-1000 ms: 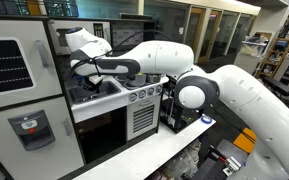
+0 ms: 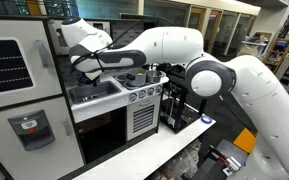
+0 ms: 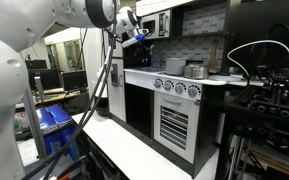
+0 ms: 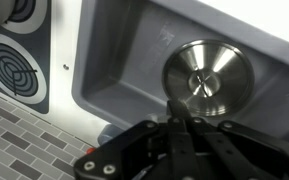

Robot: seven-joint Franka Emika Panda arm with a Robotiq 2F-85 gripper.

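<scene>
Below my gripper a round steel bowl or pan [image 4: 234, 78] lies in the grey sink [image 4: 134, 60], as the wrist view shows. The gripper's black fingertips are close together, shut, with nothing visible between them. They overlap the near edge of the steel piece in that view; whether they touch it I cannot tell. In exterior view 1 the gripper [image 2: 85, 77] hangs over the sink [image 2: 96, 93], and the piece inside is hard to make out.
Beside the sink are stove burners [image 4: 12, 70] and a grey tiled backsplash [image 4: 24, 140]. A steel pot [image 3: 195, 70] stands on the stove. Under it is a white oven front [image 3: 174, 122]. The white tabletop [image 3: 134, 140] in front of the kitchen is mostly clear.
Compared with about a second ago, the arm's forearm and elbow have shifted slightly, with the elbow sitting a little more to the right. The gripper remains above the sink.
</scene>
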